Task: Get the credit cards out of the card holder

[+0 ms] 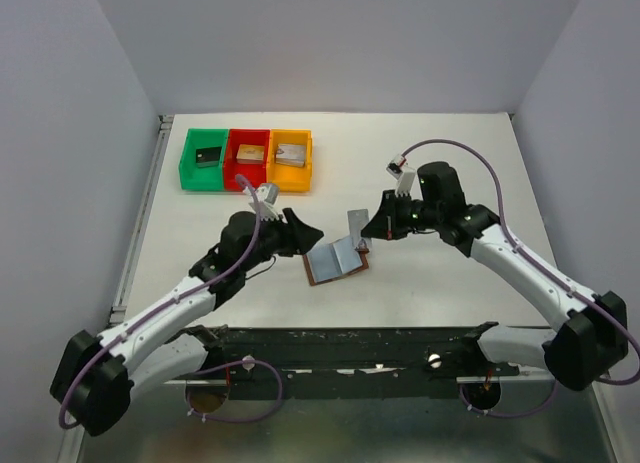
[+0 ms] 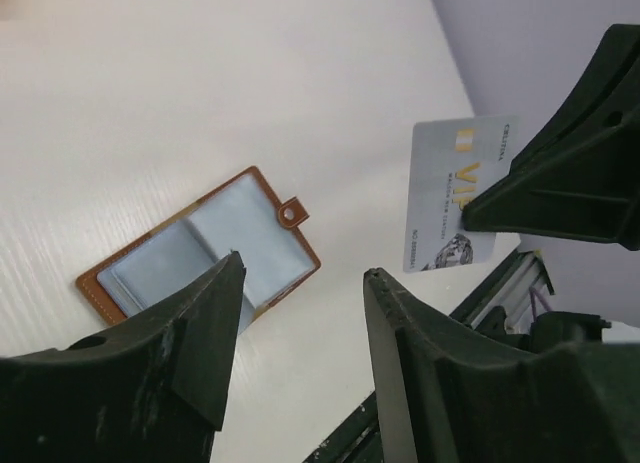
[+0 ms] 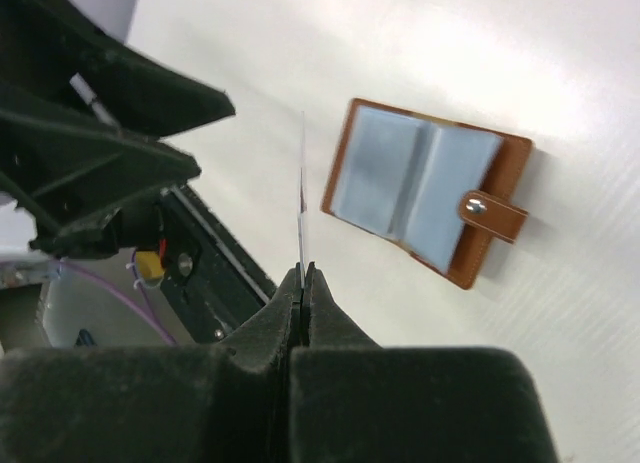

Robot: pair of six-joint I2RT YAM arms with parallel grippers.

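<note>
The brown card holder [image 1: 336, 261] lies spread open on the table, its clear sleeves facing up; its snap tab [image 2: 292, 213] shows in the left wrist view. Above it, a silvery VIP card [image 2: 455, 191] hangs upright with my right gripper [image 1: 368, 231] shut on its edge. Seen edge-on in the right wrist view, the card [image 3: 302, 198] rises from between the fingertips. My left gripper is parted with nothing between its fingers, raised on the holder's left side. No card can be made out in the visible sleeves.
Green [image 1: 204, 161], red [image 1: 233, 148] and yellow [image 1: 303, 165] bins stand together at the back left, with dark and tan items inside. The back right of the table is bare.
</note>
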